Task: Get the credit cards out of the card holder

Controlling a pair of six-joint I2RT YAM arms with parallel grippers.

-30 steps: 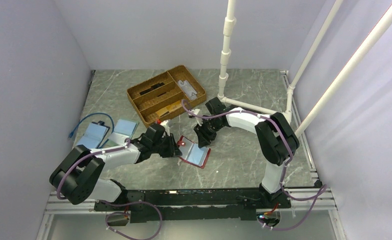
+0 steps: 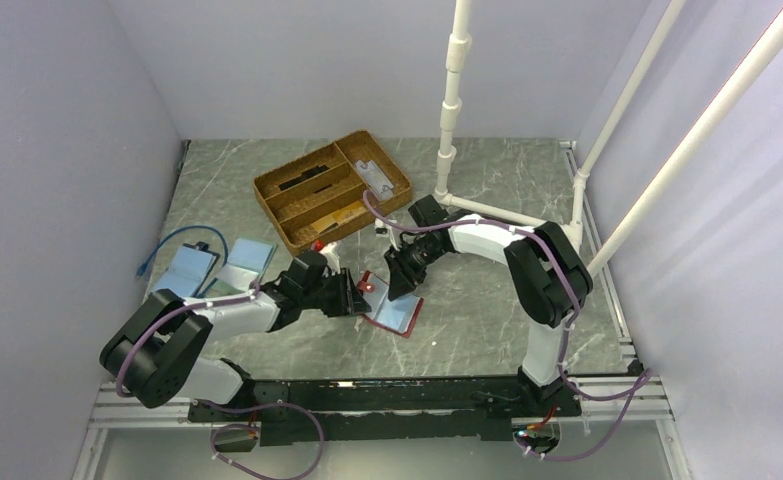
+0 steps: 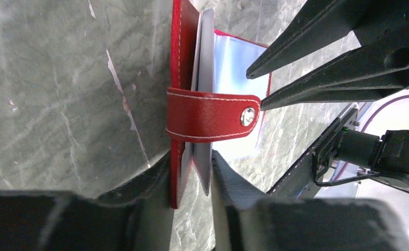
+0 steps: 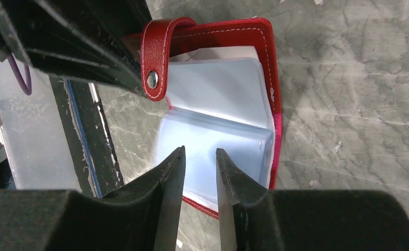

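The red leather card holder [image 2: 407,325] lies open near the front middle, its strap with snap [image 3: 207,117] raised at one edge. Pale cards or sleeves [image 4: 218,91] fill it. My left gripper is at that edge, its blurred fingertips either side of red leather and pale layers; whether it grips them is unclear. My right gripper is over the holder's pale sleeve, its fingertips parted, with no item visibly held between them.
A wicker tray [image 2: 297,205] with compartments stands at the back. Blue folders [image 2: 182,275] and a blue cable lie at left. White pipes [image 2: 497,212] border the right rear. Bare table lies right of the holder.
My right gripper has moved slightly toward the front and left over the holder. My left gripper has shifted slightly, and the holder has moved a little with it.
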